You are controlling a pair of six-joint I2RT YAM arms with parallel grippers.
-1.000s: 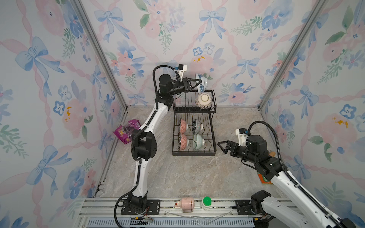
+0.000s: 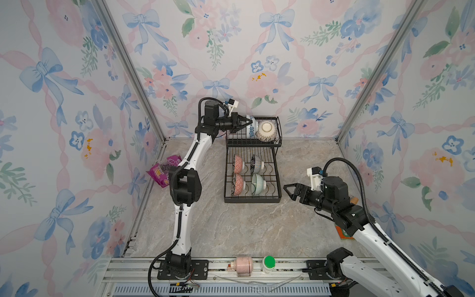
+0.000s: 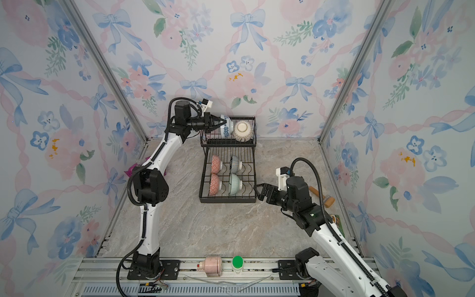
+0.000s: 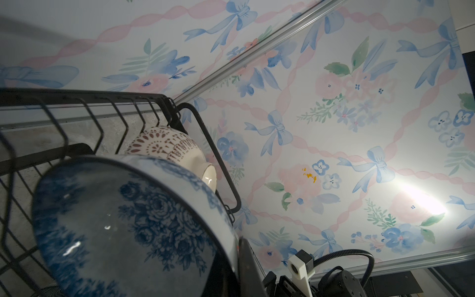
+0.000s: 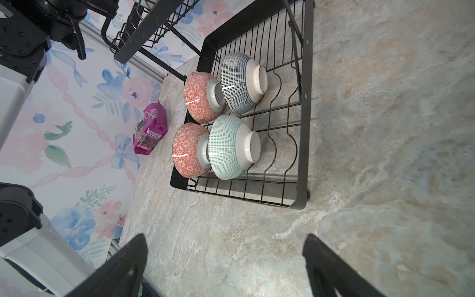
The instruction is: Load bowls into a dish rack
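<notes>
My left gripper (image 2: pixel 249 121) is shut on the rim of a white bowl with blue flowers (image 4: pixel 163 222), which it holds on edge at the left part of the rack's upper tier. Whether that bowl rests on the wires is hard to tell. Right beside it sits a cream bowl with brown pattern (image 2: pixel 267 131). On the lower tier of the black dish rack (image 5: pixel 304 128) stand two red patterned bowls (image 5: pixel 189 148), a dark-checked bowl (image 5: pixel 237 81) and a pale green bowl (image 5: pixel 227 148), tilted on their sides. My right gripper is open and empty, right of the rack.
A purple packet (image 5: pixel 151 127) lies left of the rack, near my left arm. A pink container (image 2: pixel 243 266) and a green-lidded jar (image 2: pixel 268 263) stand at the front rail. The tabletop (image 2: pixel 247 227) before the rack is clear.
My left gripper has come down and to the left with the blue-flowered bowl, from above the upper tier to within it. The right arm and the other bowls have stayed still.
</notes>
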